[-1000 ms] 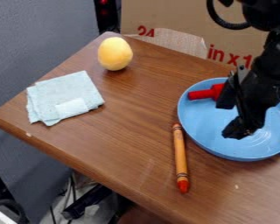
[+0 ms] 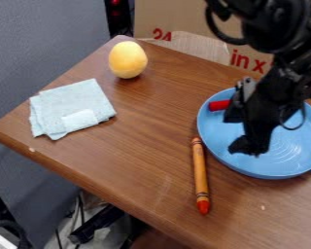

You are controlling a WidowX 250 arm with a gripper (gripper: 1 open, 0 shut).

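Observation:
My black gripper (image 2: 249, 136) hangs over the blue plate (image 2: 293, 160) on the right side of the table, its tip low over the plate's left part. A red object (image 2: 218, 104) shows behind it at the plate's back left, partly hidden by the gripper. Whether the fingers are open or shut I cannot tell. An orange crayon (image 2: 200, 177) lies outside the plate, along its left side.
A yellow egg-shaped object (image 2: 127, 59) stands at the back left of the wooden table (image 2: 120, 165). A folded pale cloth (image 2: 70, 107) lies at the left edge. Cardboard (image 2: 185, 19) stands behind. The table's middle is clear.
The gripper and arm have shifted slightly left over the plate, and more of the red object is now hidden behind them.

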